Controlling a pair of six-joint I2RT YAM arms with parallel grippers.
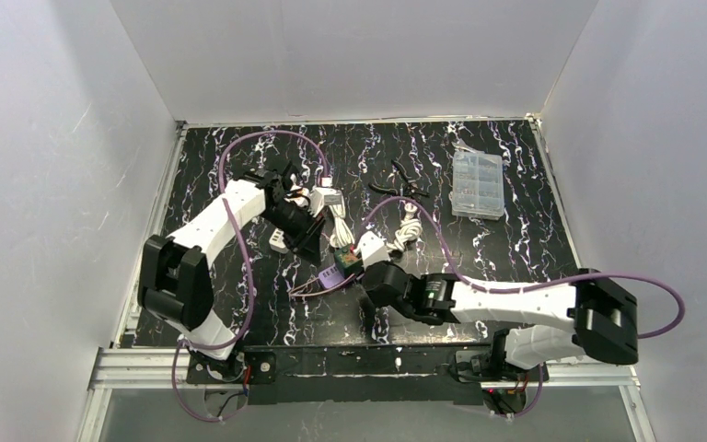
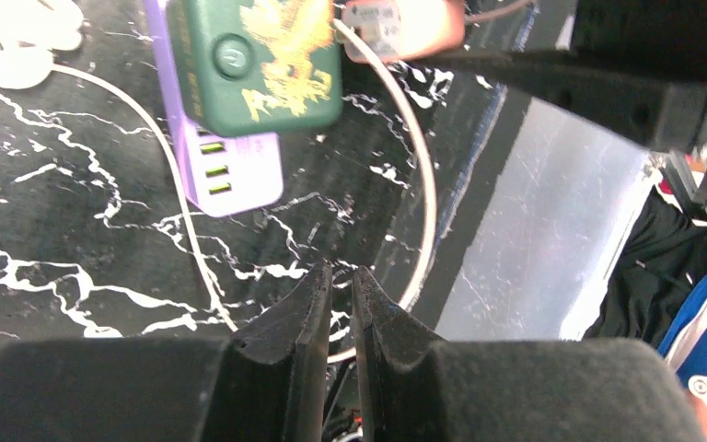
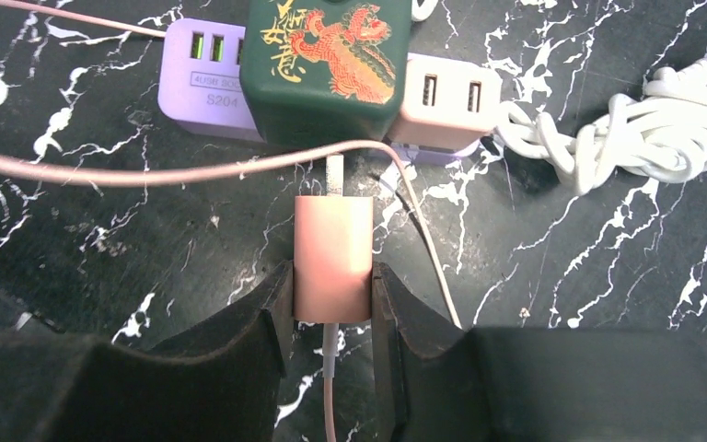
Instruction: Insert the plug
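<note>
In the right wrist view, my right gripper is shut on a pink plug (image 3: 332,241) with a pale tip pointing toward a lilac USB dock (image 3: 204,101). A green block with a red dragon (image 3: 324,69) and a pale pink charger (image 3: 442,103) sit on the dock; the tip is just below the green block, and contact is unclear. My left gripper hangs left of the dock in the top view; its fingertips look close together in the left wrist view, with a pink cable visible between them.
Coiled white cables (image 3: 644,129) lie right of the dock. Pliers (image 1: 403,189) and a clear compartment box (image 1: 477,184) are farther back. A white strip (image 1: 278,241) lies left. Pink cables cross the dock's front.
</note>
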